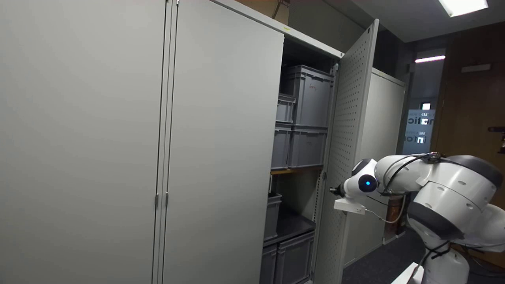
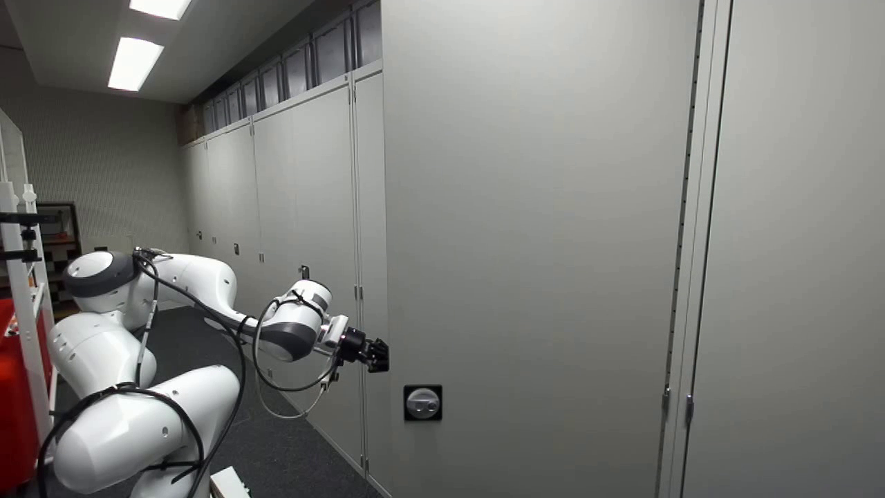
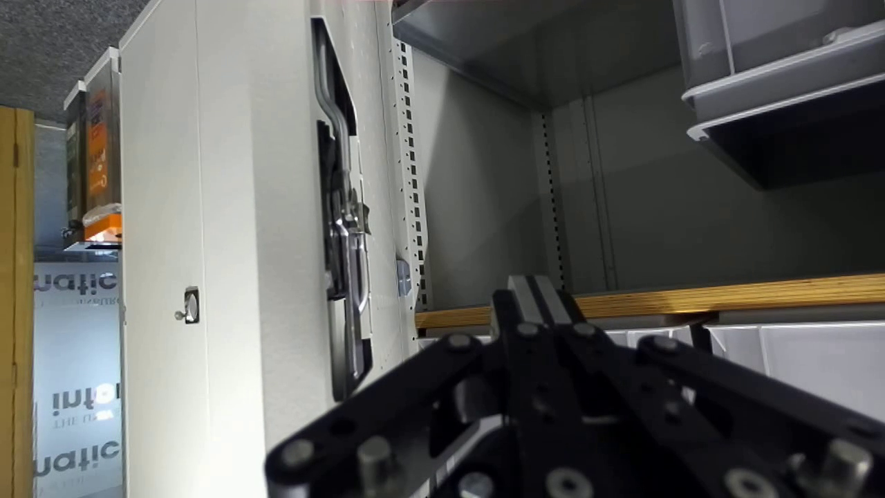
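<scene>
In the wrist view my gripper is shut, its pale fingertips together and nothing showing between them. They point toward the inside of a tall grey cabinet. One cabinet door (image 1: 351, 106) stands swung outward, its perforated inner face showing. Seen from exterior view 1, the gripper (image 1: 334, 191) appears in front of that face. The wrist view shows the door's edge left of the fingers, with a metal latch mechanism (image 3: 346, 224) in it. The open door (image 2: 539, 216), with a round handle (image 2: 423, 402) on its outer face, is seen from outside in exterior view 2; the gripper (image 2: 379, 355) is near its left edge.
Grey bins (image 1: 307, 146) fill the cabinet's upper shelves, and more stand lower down. A wood-edged shelf (image 3: 664, 301) crosses behind the fingertips in the wrist view. Past the open door is another closed cabinet (image 1: 386, 127). Dark floor (image 2: 265, 440) lies clear beside the arm.
</scene>
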